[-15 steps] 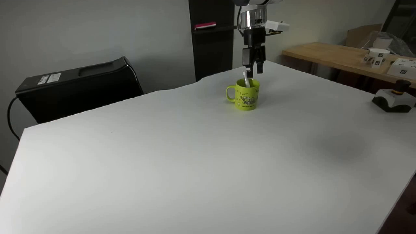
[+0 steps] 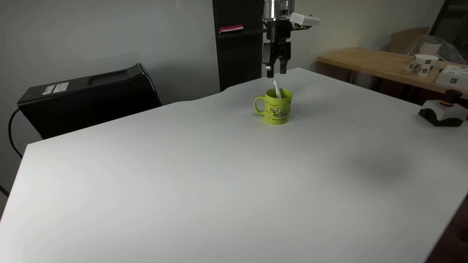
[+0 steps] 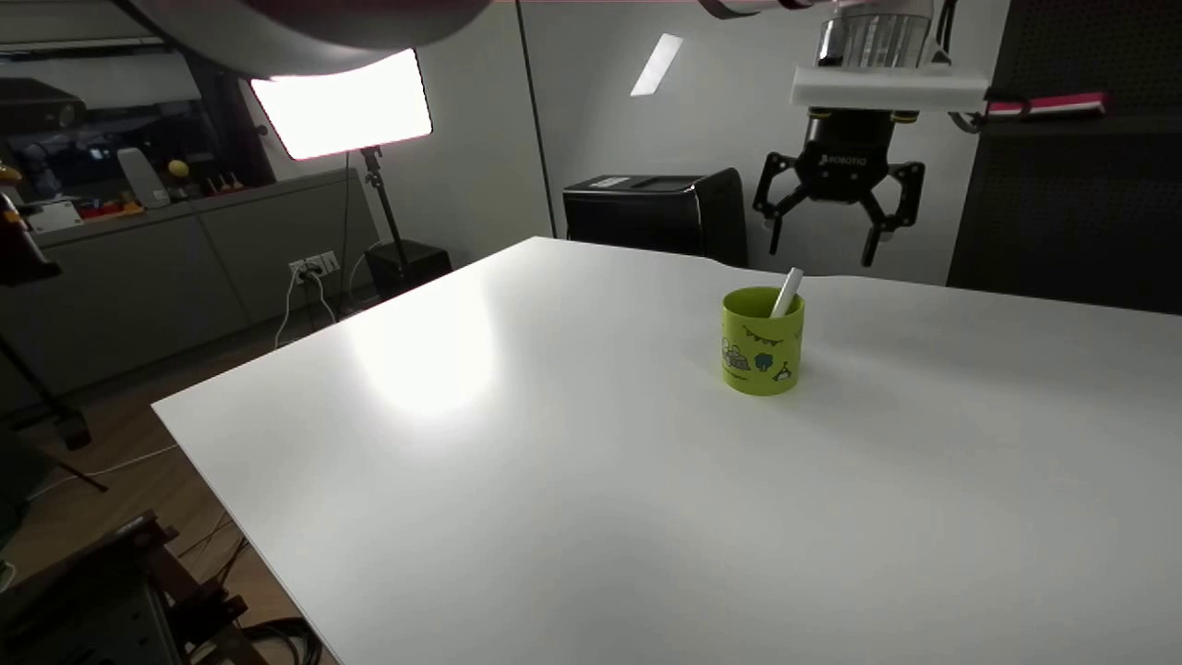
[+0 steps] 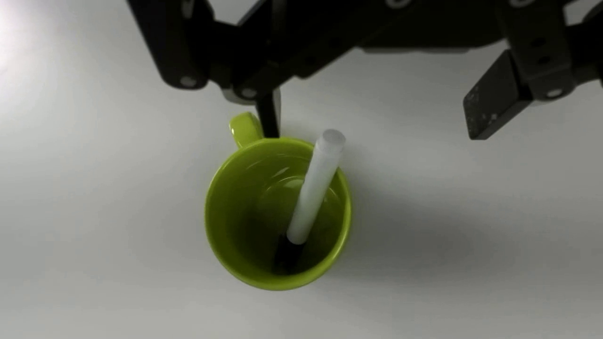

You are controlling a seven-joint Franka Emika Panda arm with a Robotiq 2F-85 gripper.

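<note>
A yellow-green mug [image 2: 277, 109] stands upright on the white table, its handle toward the left in exterior view 1. Inside it a white marker [image 4: 316, 189] leans against the rim, its dark end down in the mug and its white end sticking out above. My gripper [image 3: 821, 250] hangs open above the table, higher than the mug and apart from it, with nothing between its fingers. Seen from the wrist, one fingertip [image 4: 268, 116] overlaps the view of the mug's rim near the handle, and the other finger [image 4: 497, 99] is well off to the right over bare table.
Most of the white table [image 2: 197, 188] is bare. A black-and-white device with a knob [image 2: 444, 109] is at its right edge. Beyond the far edge are a black box-shaped unit [image 2: 92, 100] and a wooden side table [image 2: 368, 61] holding white items.
My gripper has risen and shifted slightly left in exterior view 1, further above the mug. The mug and marker look unmoved.
</note>
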